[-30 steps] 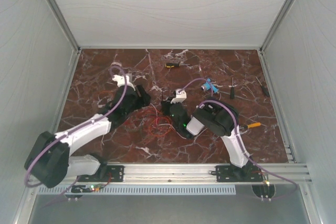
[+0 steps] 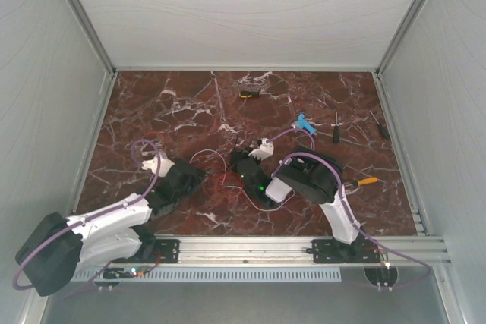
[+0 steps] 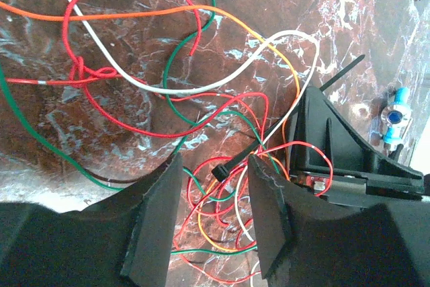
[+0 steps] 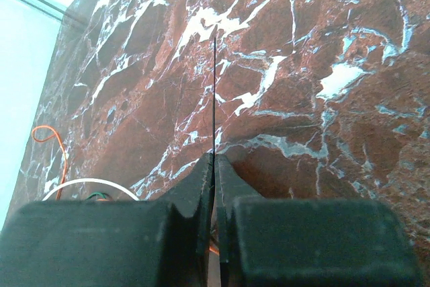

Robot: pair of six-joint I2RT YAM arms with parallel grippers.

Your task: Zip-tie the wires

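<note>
A loose tangle of red, orange, green and white wires (image 3: 201, 90) lies on the marble table. A black zip tie passes through my right gripper, shut on it; its thin tail stands straight out beyond the fingertips in the right wrist view. Its square head (image 3: 220, 172) points toward my left gripper. The left fingers are parted around the head's place in view, not closed on it. Red and white wires cross near the tie's shaft; whether it passes under all of them I cannot tell.
A blue tool (image 2: 304, 124) and a black-handled screwdriver (image 2: 336, 134) lie to the right, with an orange-handled tool (image 2: 366, 181) nearer the front. Another small tool (image 2: 249, 94) sits at the back. The back left of the table is clear.
My left gripper has come toward the front of the table and slightly left, close to the wires. My right gripper has shifted slightly forward and left, still on the tie.
</note>
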